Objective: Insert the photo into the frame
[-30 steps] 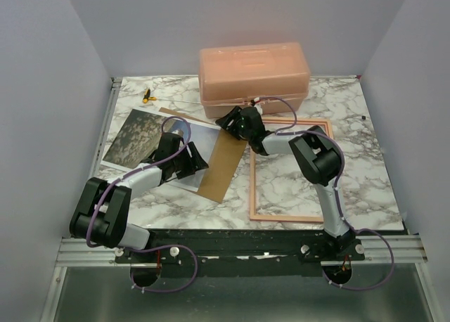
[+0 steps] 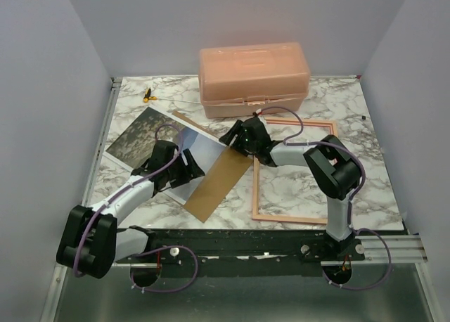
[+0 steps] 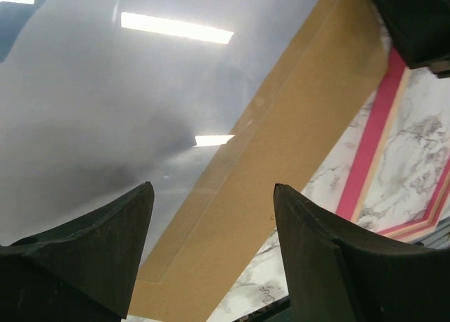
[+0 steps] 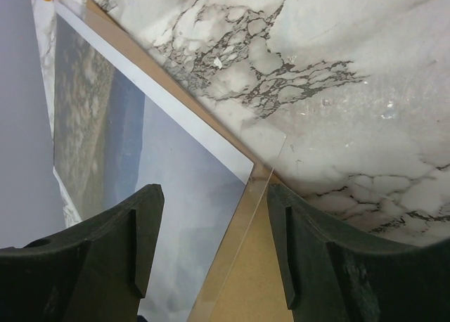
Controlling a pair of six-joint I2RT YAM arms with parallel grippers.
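The photo (image 2: 129, 140), its white-edged right part pale, lies under a clear sheet on a brown backing board (image 2: 217, 187) at centre-left. My left gripper (image 2: 190, 163) hovers over its lower right part, fingers apart over the sheet and board, nothing seen between them. My right gripper (image 2: 229, 136) is at the upper right corner of the photo, fingers apart around the overlapping edges of sheet and board in the right wrist view; whether they touch them I cannot tell. An empty pale wooden frame (image 2: 254, 195) with red inner edge lies on the right, partly under the right arm.
A large pink box (image 2: 254, 76) stands at the back. A small yellow-black tool (image 2: 148, 97) lies at the back left. Marble table (image 2: 374, 181) is bare at the right edge and at the front left.
Both grippers have moved slightly toward the front. The board's lower edge has slid frontward and left, with the stack shifting a little.
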